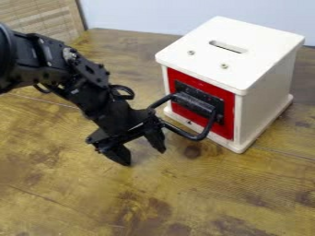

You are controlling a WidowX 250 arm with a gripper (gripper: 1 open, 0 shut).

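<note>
My black gripper (136, 147) hangs low over the wooden table, left of and in front of a white box (245, 60) with a slot and two screws on top. The box's front has a red panel (180, 81) with a dark fitting and a black bar handle (193, 134) that sticks out toward me. The fingers are spread apart, with nothing seen between them, close to the handle but below and left of its outer end.
The wooden table (234, 207) is clear in front and to the right. A pale wall stands behind, with a light wooden board (37, 17) at the back left.
</note>
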